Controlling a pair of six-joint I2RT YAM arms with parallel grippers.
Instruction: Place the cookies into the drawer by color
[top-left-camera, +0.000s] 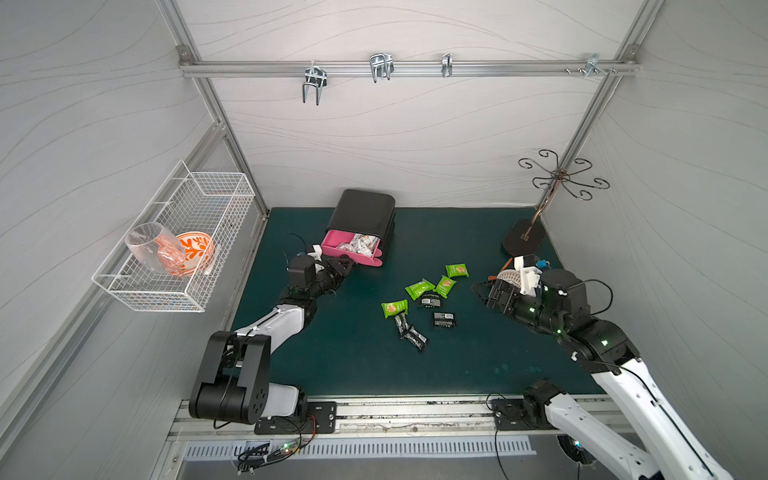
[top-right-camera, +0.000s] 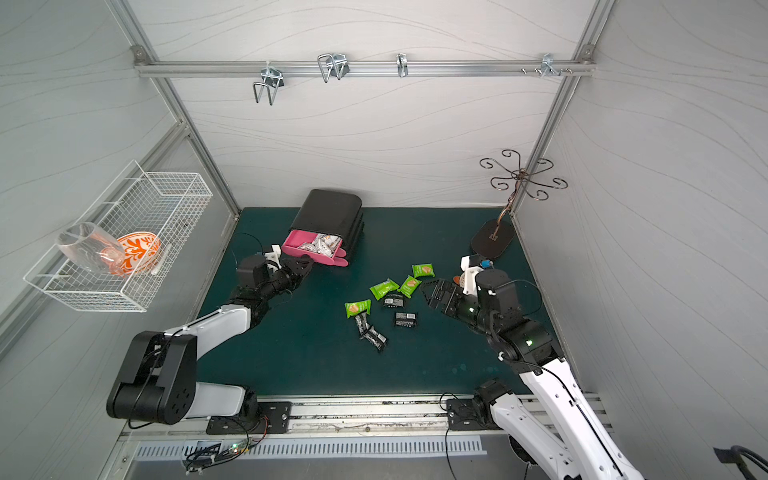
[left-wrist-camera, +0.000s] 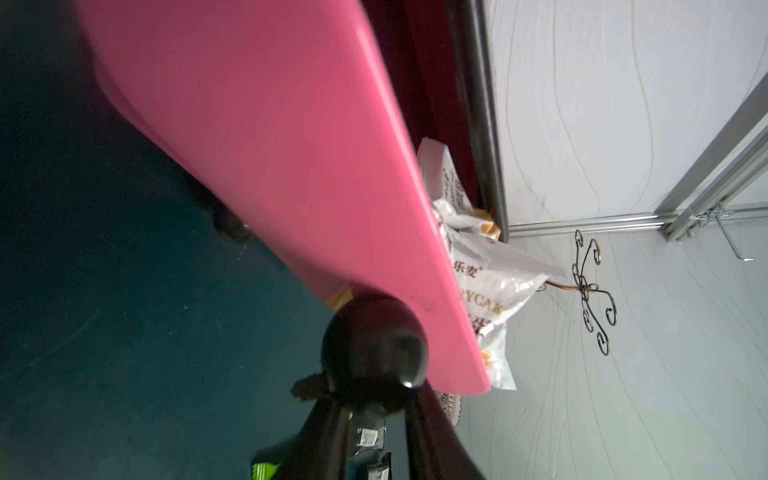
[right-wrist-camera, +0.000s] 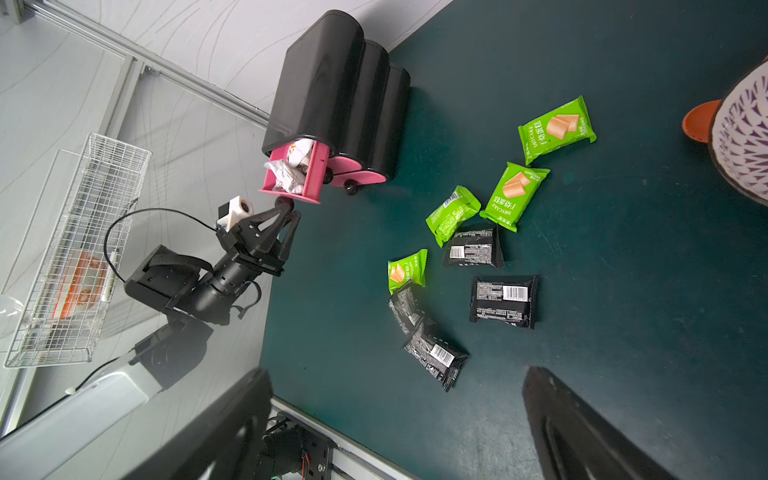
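The black cabinet (top-left-camera: 361, 212) stands at the back with its pink top drawer (right-wrist-camera: 316, 172) pulled out and white-wrapped cookies (left-wrist-camera: 496, 276) inside. At the drawer's front, my left gripper (top-left-camera: 347, 262) is open, its fingers (left-wrist-camera: 440, 432) close around the black knob (left-wrist-camera: 374, 344); contact is hard to judge. Several green cookies (right-wrist-camera: 557, 129) and several black cookies (right-wrist-camera: 504, 301) lie loose mid-table. My right gripper is open and empty, held above the table to the right of the cookies.
A patterned bowl (right-wrist-camera: 748, 132) sits right of the cookies, partly behind my right arm. A metal stand (top-left-camera: 524, 236) occupies the back right. On the left wall hangs a wire basket (top-left-camera: 152, 300) holding a cup and a bowl. The front of the table is clear.
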